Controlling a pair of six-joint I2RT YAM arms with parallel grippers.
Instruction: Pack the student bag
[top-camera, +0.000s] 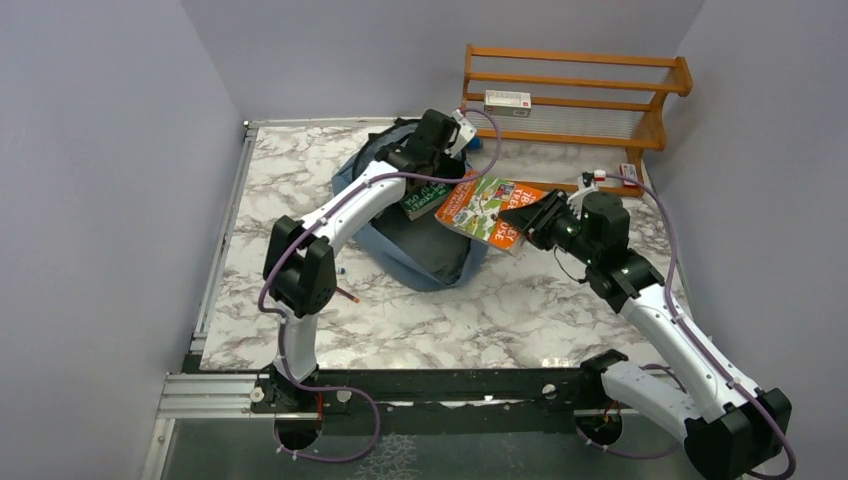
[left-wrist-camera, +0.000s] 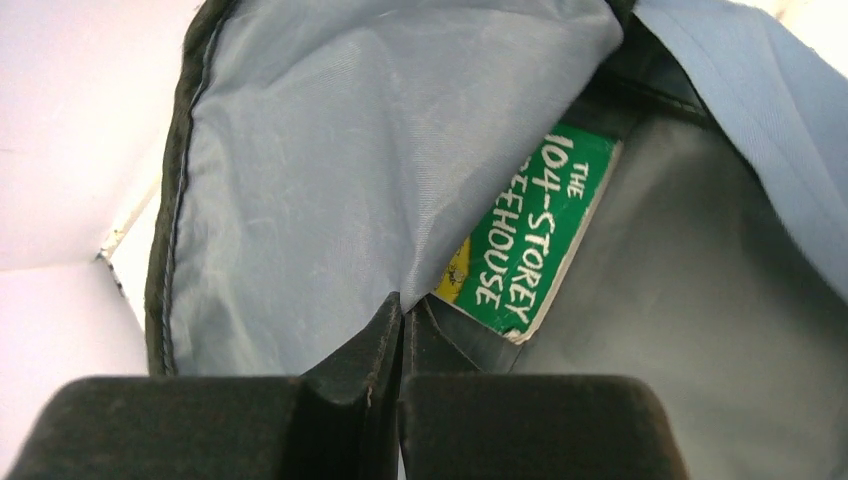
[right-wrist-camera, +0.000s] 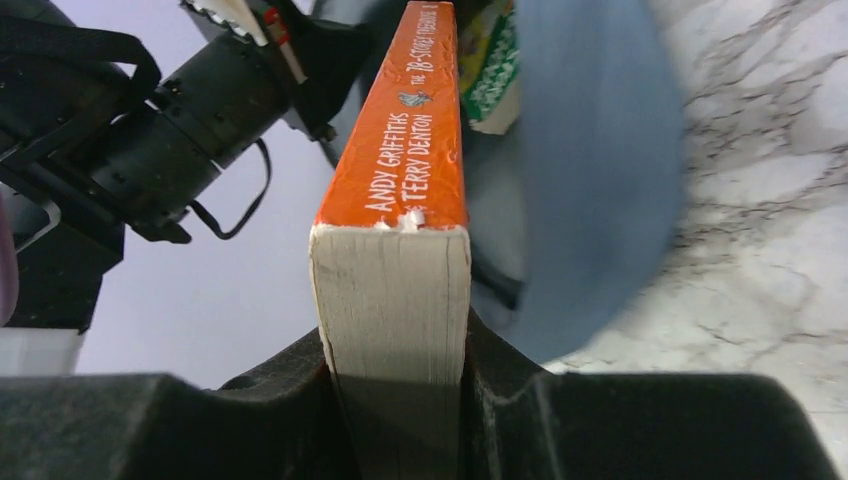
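Note:
The blue-grey bag (top-camera: 395, 250) lies gaping on the table, with a green book (left-wrist-camera: 530, 235) inside it. In the left wrist view, my left gripper is shut on a fold of the bag's grey inner lining (left-wrist-camera: 330, 170), which drapes over part of the green book. An orange book (top-camera: 487, 210) hangs over the bag's right side, its far corner above the opening. My right gripper is shut on this book, whose orange spine (right-wrist-camera: 410, 130) points toward the bag in the right wrist view. From above, the left fingertips are hidden by the arm.
A wooden rack (top-camera: 570, 135) stands at the back right with a white box (top-camera: 507, 103) on it. A small red-and-white box (top-camera: 629, 174) sits at its right end. A pencil (top-camera: 347, 295) lies left of the bag. The front right of the marble table is clear.

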